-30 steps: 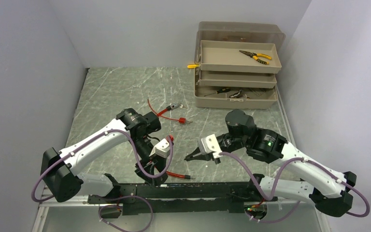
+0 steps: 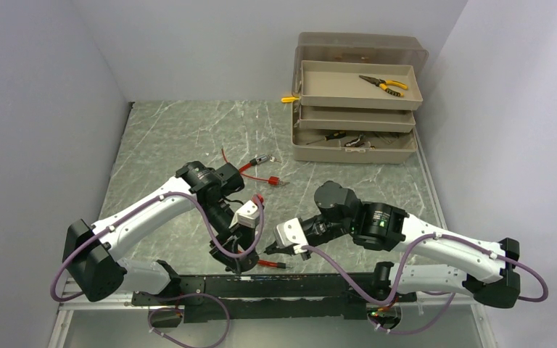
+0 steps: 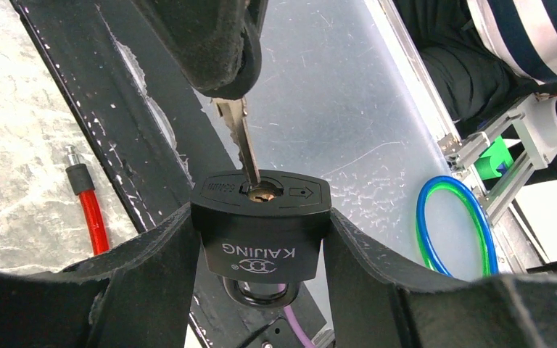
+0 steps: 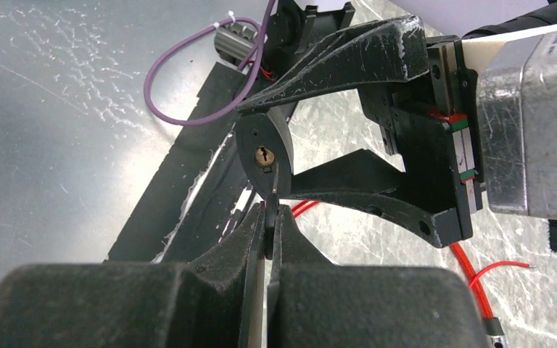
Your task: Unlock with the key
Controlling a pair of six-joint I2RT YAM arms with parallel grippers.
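Note:
My left gripper is shut on a black KAIJING padlock [image 3: 260, 232], its keyhole facing up in the left wrist view and seen face-on in the right wrist view as a brass cylinder [image 4: 265, 156]. My right gripper is shut on a silver key [image 3: 239, 136]. The key points at the padlock, its tip at or very near the keyhole in the left wrist view; whether it is inserted I cannot tell. In the top view both grippers meet low at the front centre of the table.
Red-handled cables and tools [image 2: 272, 180] lie on the marble table behind the grippers. A tiered toolbox [image 2: 353, 152] with pliers [image 2: 381, 83] stands at the back right. A black strip runs along the front edge.
My right arm has moved left and toward the front, bringing the key up to the padlock. My left gripper has shifted slightly right with the padlock.

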